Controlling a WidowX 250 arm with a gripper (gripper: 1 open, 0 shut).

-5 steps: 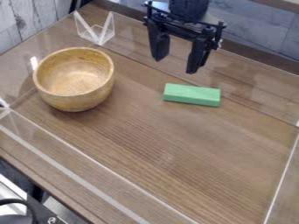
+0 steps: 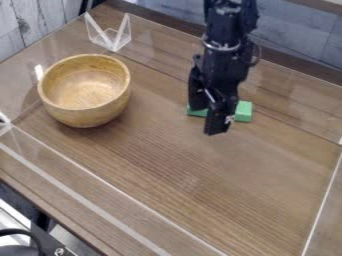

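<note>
My dark gripper (image 2: 214,120) hangs low over the middle of the wooden table, just in front of a green block (image 2: 242,111) that it partly hides. Its two finger sides are angled downward; whether anything is between them is hard to make out, as is how far apart they stand.
A tan bowl (image 2: 83,85) sits at the left. A clear V-shaped stand (image 2: 107,30) lies at the back left. The front and right of the table (image 2: 201,190) are clear. A dark cable or part shows at the bottom-left corner.
The arm has come forward and down from the back of the table, so the gripper now sits over and in front of the green block, partly covering it.
</note>
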